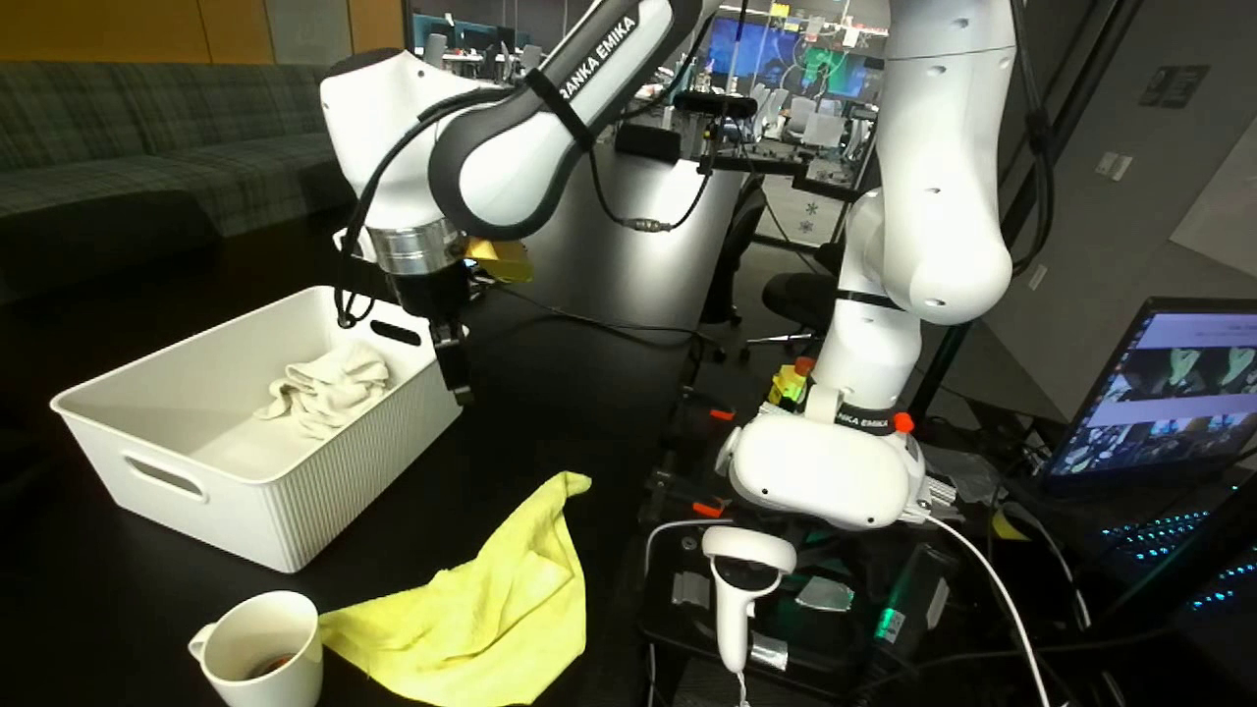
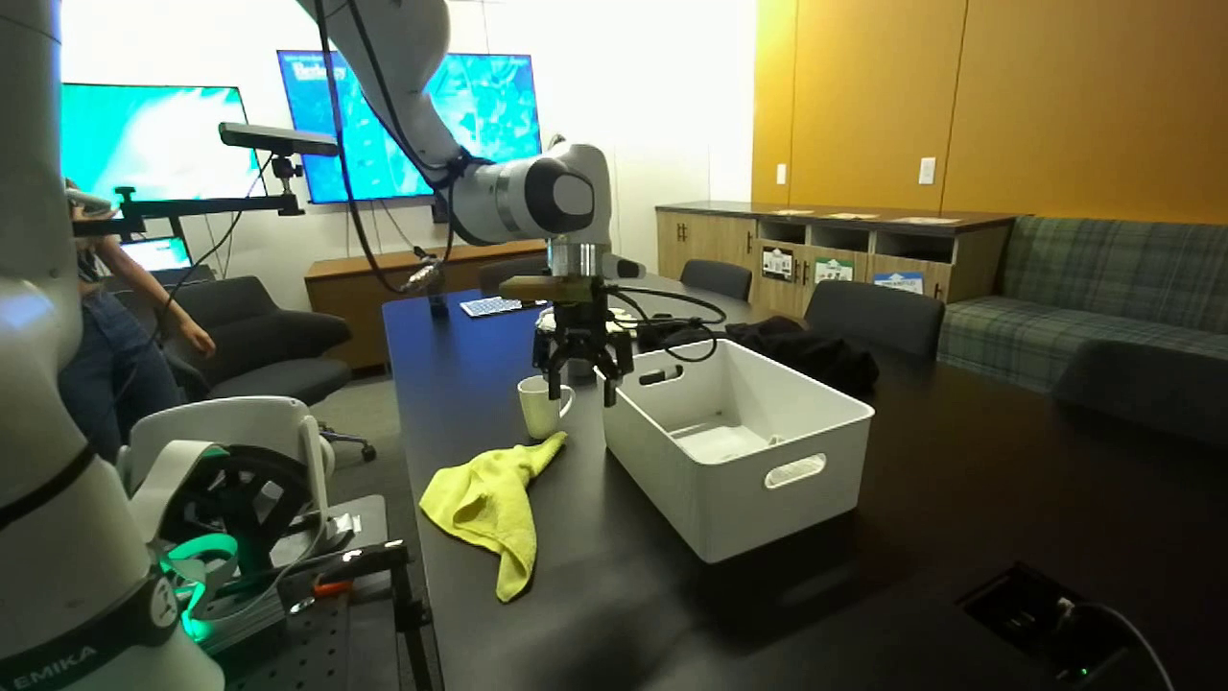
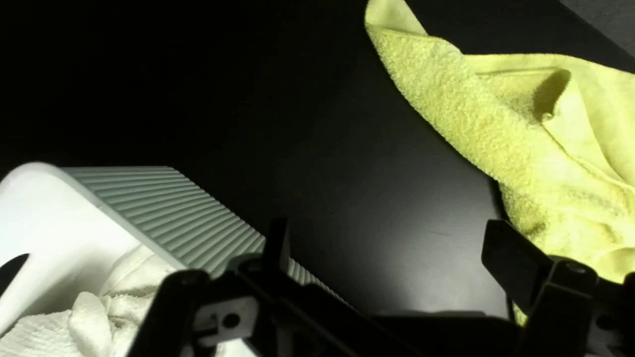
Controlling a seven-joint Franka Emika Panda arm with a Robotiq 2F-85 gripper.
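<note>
My gripper is open above the table, near the side of the white basket, with nothing between its fingers. In exterior view 2 the gripper [image 2: 583, 397] points straight down, its two fingers spread apart. A yellow cloth [image 1: 501, 601] lies crumpled on the dark table, apart from the basket. The wrist view has this yellow cloth [image 3: 512, 143] at the right, partly hidden by a finger. The ribbed white basket [image 1: 318, 501] holds a crumpled whitish cloth [image 1: 336, 389] on its floor.
A white mug [image 1: 287, 660] with a little dark liquid stands beside one end of the yellow cloth. The yellow cloth and mug lie between basket and table edge. In exterior view 2, a cable opening [image 2: 1019, 610] is set into the table.
</note>
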